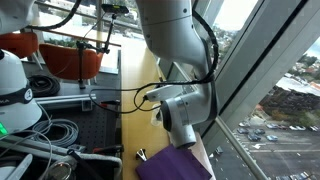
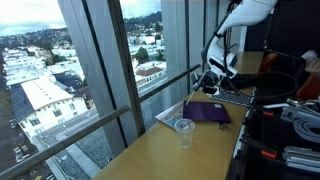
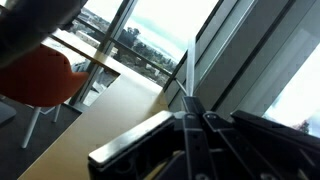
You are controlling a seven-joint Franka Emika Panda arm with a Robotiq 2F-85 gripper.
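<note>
My gripper is at the bottom of the wrist view, its black fingers together. A thin pale upright strip shows just above the fingertips; I cannot tell whether it is background or something thin between them. In exterior view 1 my white arm hides the gripper. In exterior view 2 the arm is bent low at the table's far end, beyond the purple flat piece (image 2: 208,112). A clear cup (image 2: 185,128) stands upright on the nearer part of the wooden table, well apart from the arm.
The purple piece (image 1: 172,164) lies at the front of the table in exterior view 1, a small dark item (image 1: 141,154) beside it. Windows border one side of the table. An orange chair (image 3: 40,75) and loose cables (image 1: 60,132) are on the other.
</note>
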